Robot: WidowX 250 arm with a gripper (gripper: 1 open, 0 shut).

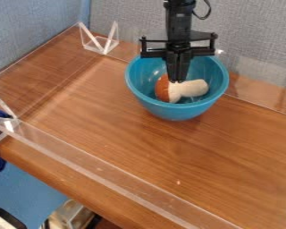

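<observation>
A black gripper point(177, 77) points down into a blue bowl point(154, 100) at the top centre of the view, its fingers together. Just below the fingertips, inside the bowl, lies a toy with an orange part point(163, 88) and a pale, rounded stem point(191, 88) reaching to the right. The fingertips are at or very close to the toy; whether they touch it I cannot tell.
The wooden table point(181, 170) is bare in front of the bowl. Clear panels edge it, with white frames point(97, 45) at the back left and left side. Grey padded walls stand behind.
</observation>
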